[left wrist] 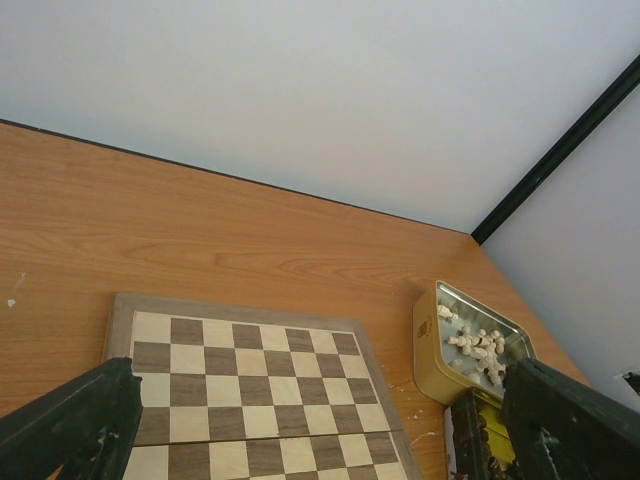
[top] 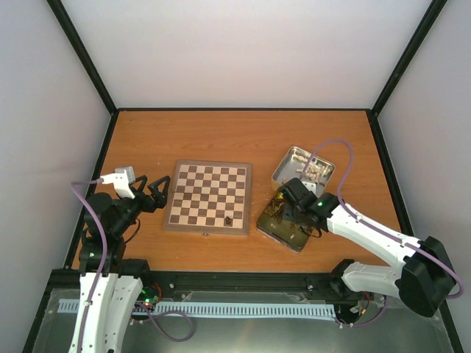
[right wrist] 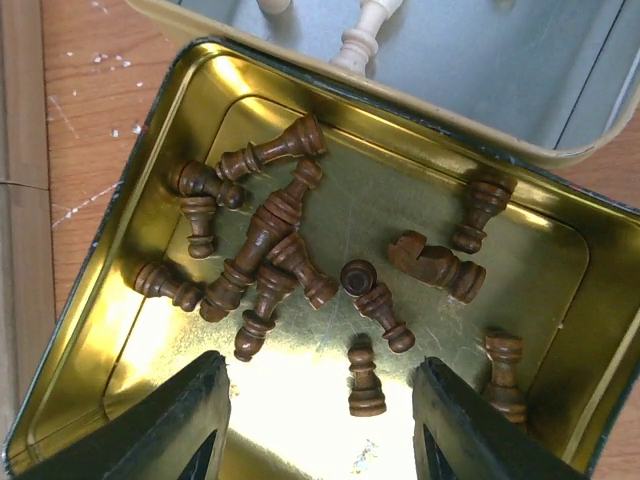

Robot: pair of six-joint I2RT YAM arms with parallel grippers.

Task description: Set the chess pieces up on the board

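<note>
The chessboard (top: 207,184) lies mid-table with one dark piece (top: 228,220) on a near-right square. Dark brown pieces lie loose in a gold tin (right wrist: 560,300), among them a knight (right wrist: 435,265) and several pawns and other pieces. White pieces (left wrist: 478,350) lie in a second tin (left wrist: 430,350) behind it. My right gripper is open over the gold tin, its fingers either side of a small upright-pointing lying piece (right wrist: 365,385) in its wrist view, nothing visibly held. My left gripper stands open at the table's left, away from the board, with nothing between its fingers.
Bare wooden table (top: 199,132) is free behind the board and in front of it. The two tins sit against each other at the board's right. Walls and dark frame posts bound the table at the back and sides.
</note>
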